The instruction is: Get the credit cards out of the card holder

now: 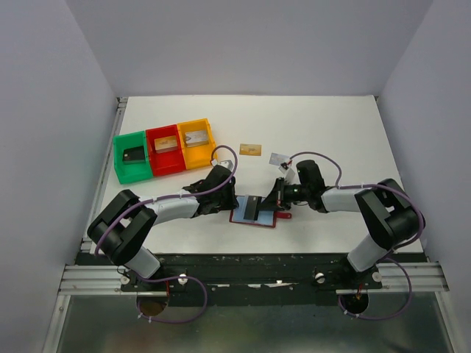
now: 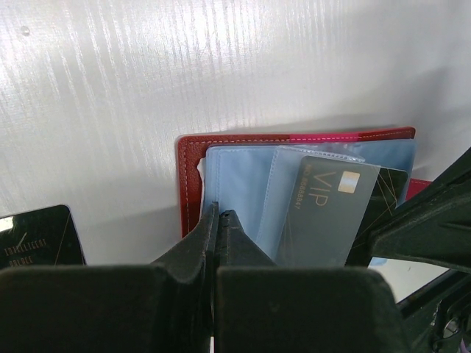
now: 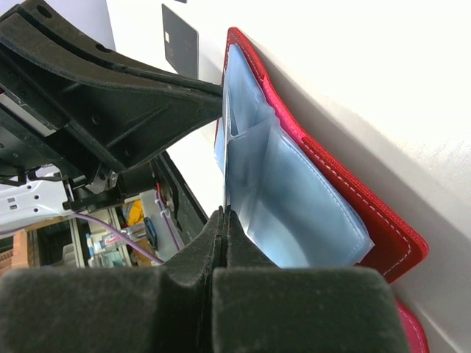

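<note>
The card holder [image 1: 243, 215] lies open near the table's front, its blue sleeves inside a red cover. My left gripper [image 1: 234, 204] is at its left side, shut, with a fold of blue sleeve [image 2: 235, 176] running to its fingertips. A grey-and-black VIP card [image 2: 324, 206] shows inside a clear sleeve. Opposite, my right gripper is shut on that card's edge, seen edge-on as a thin pale line. The card lies mostly within its sleeve. How deep the fingers grip is hidden.
A tan card [image 1: 250, 149] and a pale card [image 1: 278, 159] lie behind the holder. Green [image 1: 132, 171], red [image 1: 166, 162] and orange [image 1: 199, 156] trays stand at back left, each with a card. The back right table [image 1: 338, 132] is clear.
</note>
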